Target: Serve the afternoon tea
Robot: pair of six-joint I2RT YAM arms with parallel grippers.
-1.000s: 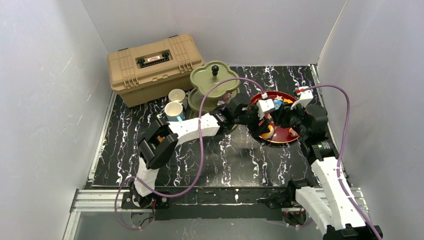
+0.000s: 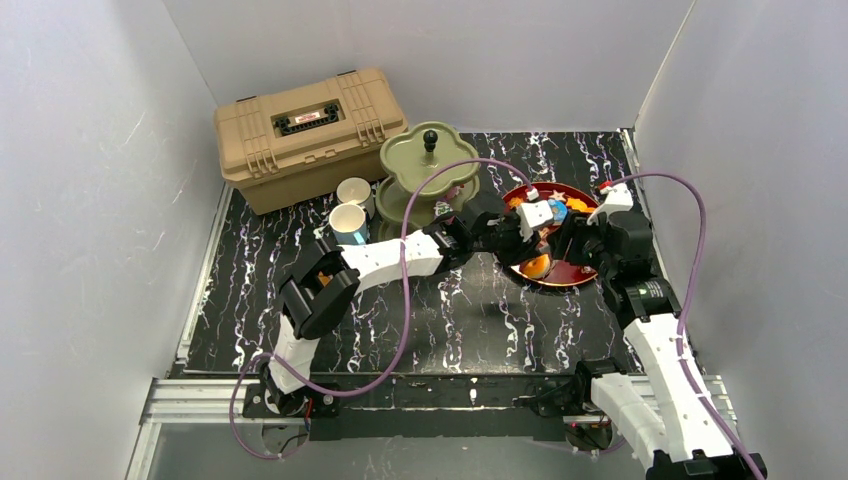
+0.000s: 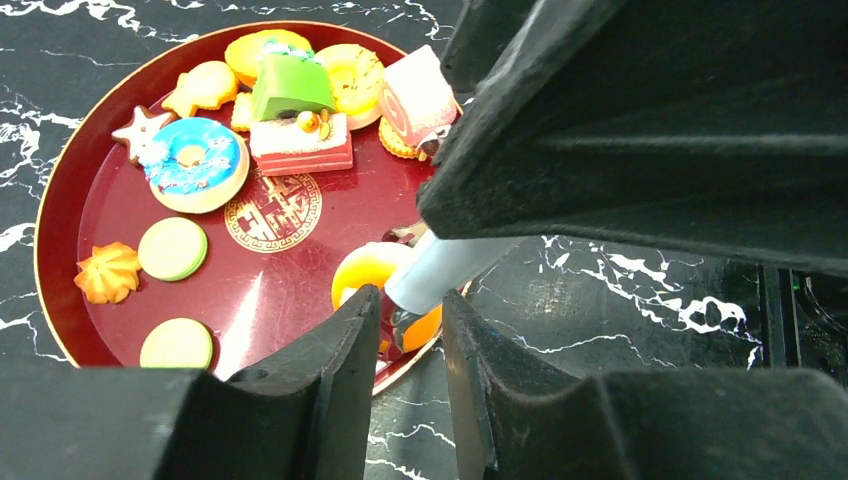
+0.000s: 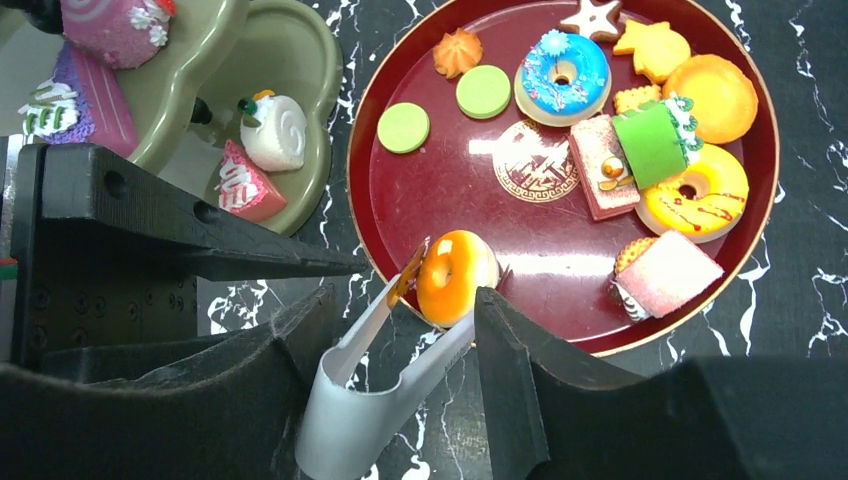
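A red round tray [image 4: 510,230] holds pastries: a glazed donut [image 4: 455,275], blue donut [image 4: 563,85], green macarons [image 4: 403,128], cake slices and cookies. Over its near edge are white tongs [image 4: 350,420], tips either side of the glazed donut, the handle between my right gripper's fingers, which look part open. My left gripper has its fingertips close together at the tray's near edge, by the tong's end; what it holds is unclear. In the top view the two grippers [image 2: 525,240] [image 2: 575,235] nearly meet over the tray.
A green tiered stand [image 2: 420,160] with cakes stands left of the tray. Two mugs [image 2: 348,220] and a tan case [image 2: 305,130] are further left. The table's front middle [image 2: 450,330] is clear.
Both grippers have shifted slightly over the tray, the right one a little to the right in the top view. The rest looks unchanged.
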